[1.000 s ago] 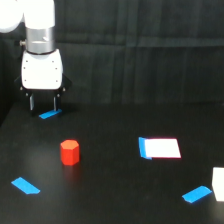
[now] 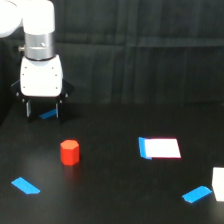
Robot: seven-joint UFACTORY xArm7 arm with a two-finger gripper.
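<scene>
My gripper (image 2: 42, 108) hangs at the back left of the black table, pointing down. Its fingers stand apart, and only table and a strip of blue tape (image 2: 49, 114) show around them. A red block (image 2: 69, 152) stands on the table, lower and to the right of the gripper and well clear of it. At the right lies a white rectangle (image 2: 163, 149) with a red edge, flat, with a blue strip (image 2: 142, 148) along its left side.
More blue tape marks the front left (image 2: 26, 186) and the front right (image 2: 197, 194). A white item (image 2: 218, 183) is cut off by the right edge. Dark curtain (image 2: 140, 50) closes off the back. Mid-table is bare.
The gripper has come down a little, its fingertips lower in the view and slightly farther apart. The red block and the white rectangle have stayed put.
</scene>
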